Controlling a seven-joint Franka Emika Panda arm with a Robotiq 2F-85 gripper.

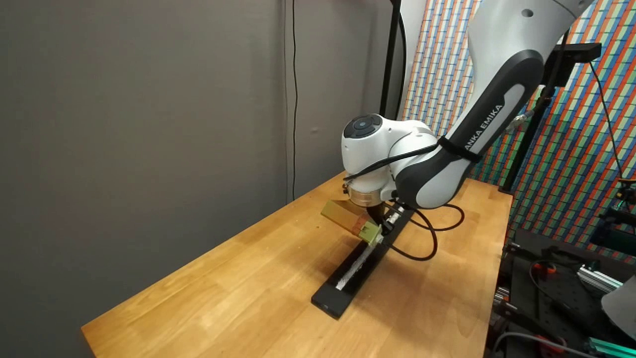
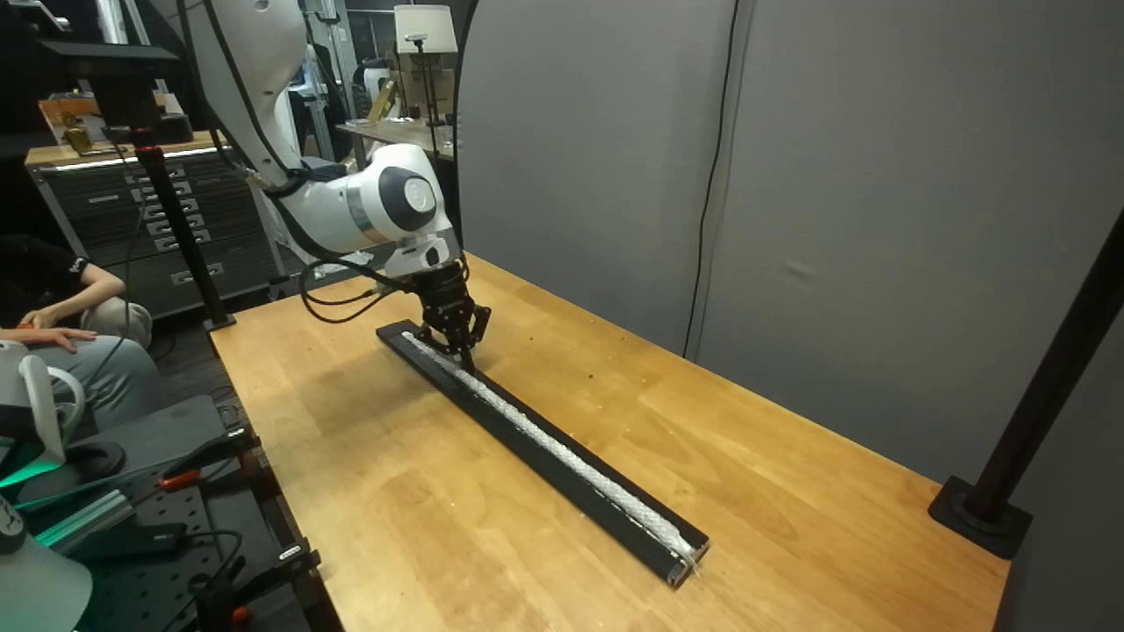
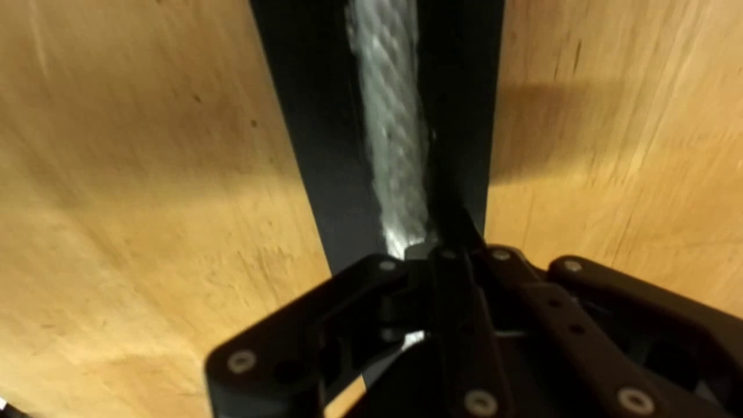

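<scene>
A long black channel [image 2: 569, 490] lies on the wooden table, with a white braided cord [image 2: 558, 453] running along its groove. Near one end of the channel, my gripper [image 2: 466, 364] points down, its fingertips at the cord. In the wrist view the gripper is shut, its dark fingers together over the channel [image 3: 313, 139] and beside the cord [image 3: 393, 125]. Whether the tips touch or press the cord cannot be told. From exterior view 1 the wrist and its yellow-green camera housing [image 1: 352, 220] hide the fingers; the channel's near end [image 1: 332, 298] shows below.
Bare wooden table [image 2: 443, 527] spreads on both sides of the channel. A black post on a square base [image 2: 980, 516] stands at one table corner. Grey panels border one long side. Loose black cables [image 1: 429, 238] hang from the wrist. Someone sits beside the table.
</scene>
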